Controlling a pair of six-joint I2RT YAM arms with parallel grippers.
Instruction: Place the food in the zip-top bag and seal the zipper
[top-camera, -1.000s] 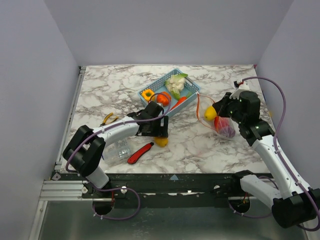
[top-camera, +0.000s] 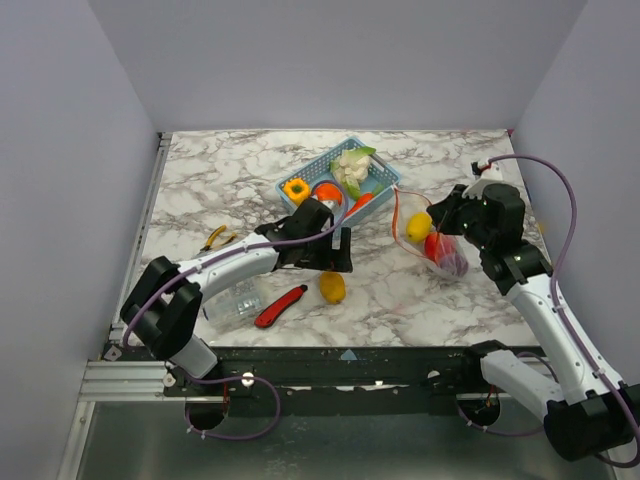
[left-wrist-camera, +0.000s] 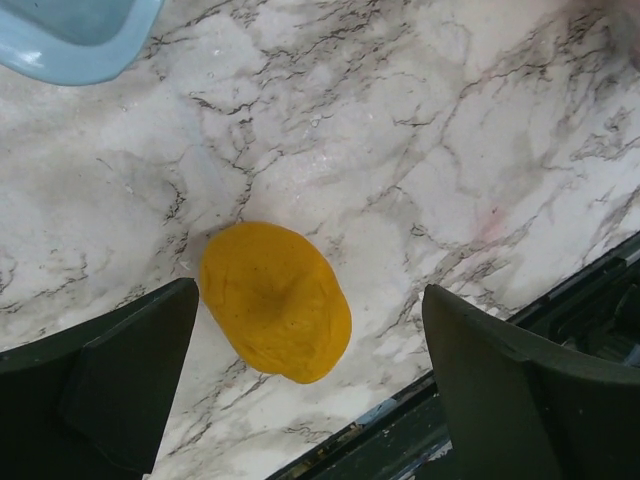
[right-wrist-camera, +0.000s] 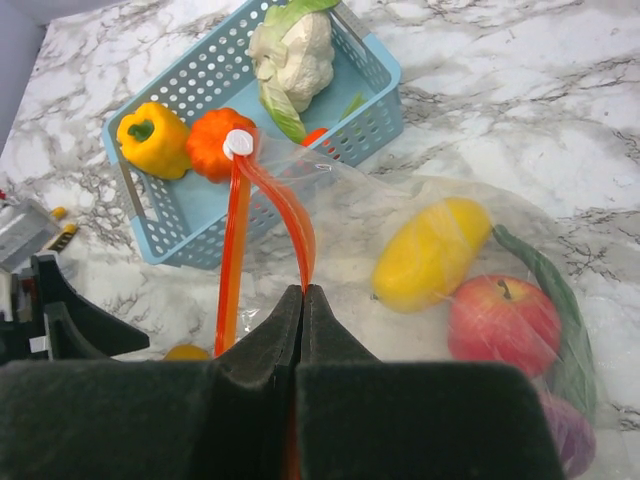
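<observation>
A clear zip bag with an orange zipper (right-wrist-camera: 238, 250) holds a yellow item (right-wrist-camera: 430, 255), a red apple (right-wrist-camera: 505, 322) and green and purple food. My right gripper (top-camera: 437, 212) is shut on the bag's open edge, the zipper strip running into its fingers (right-wrist-camera: 262, 420). My left gripper stands open just above a loose yellow food piece (left-wrist-camera: 275, 290) on the marble table, with nothing between its fingers.
A blue basket (top-camera: 300, 170) at the back holds cauliflower, peppers and other food. A red-handled tool (top-camera: 280, 306) and clear containers (top-camera: 232, 305) lie front left. The table's front centre right is clear.
My left gripper has moved slightly right over the yellow piece, which shifted right earlier. The right gripper has barely moved.
</observation>
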